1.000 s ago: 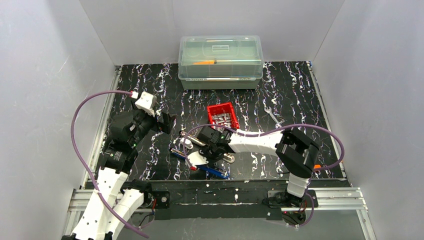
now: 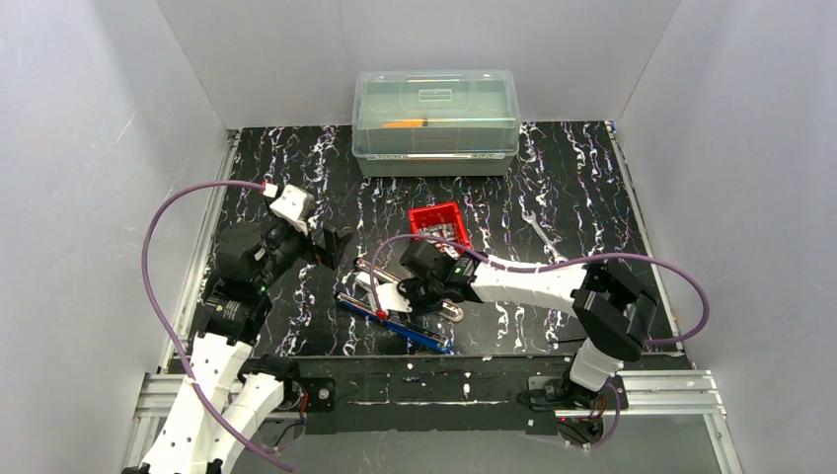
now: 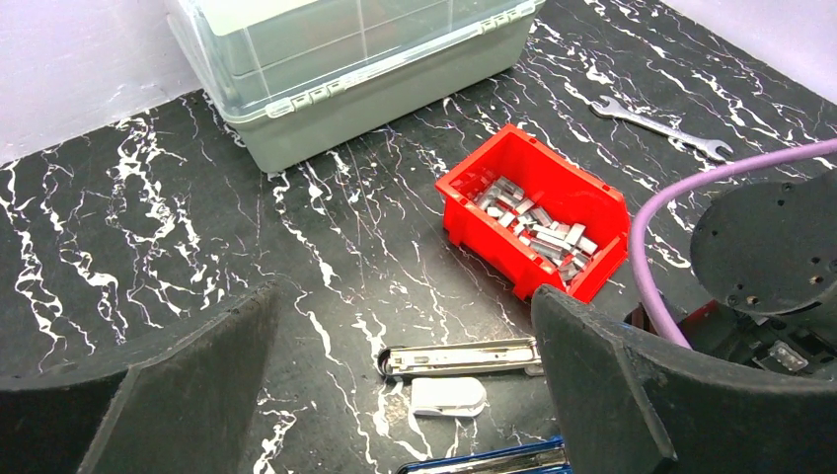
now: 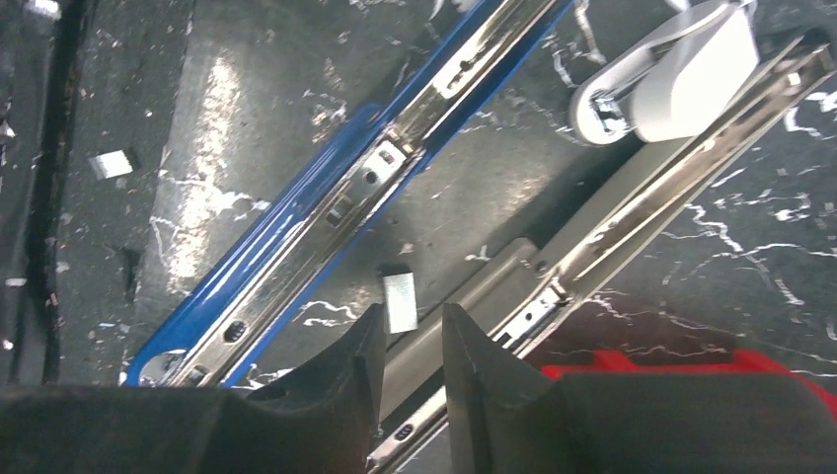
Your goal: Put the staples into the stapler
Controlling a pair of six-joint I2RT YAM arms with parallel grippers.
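The blue stapler (image 4: 316,217) lies opened out, its metal channel facing up. Beside it a beige stapler (image 4: 632,202) also lies open, with a small white stapler (image 4: 696,84) next to it. One short silver staple strip (image 4: 400,301) shows between the blue and beige staplers. My right gripper is over this spot, its fingers apart on either side of the strip's near end and not touching its sides; their height above it is hard to tell. Back left of the staplers, my left gripper stands open and empty.
A red bin (image 3: 533,207) holds several staple strips, behind the staplers. Another small strip (image 4: 114,164) lies near the front edge. A lidded toolbox (image 2: 434,123) stands at the back, a wrench (image 2: 538,229) at the right. Bare table lies left of the bin.
The right arm's elbow has shifted right and its wrist has turned and moved slightly to the right. The left gripper has drifted a little to the right. The staplers look unmoved.
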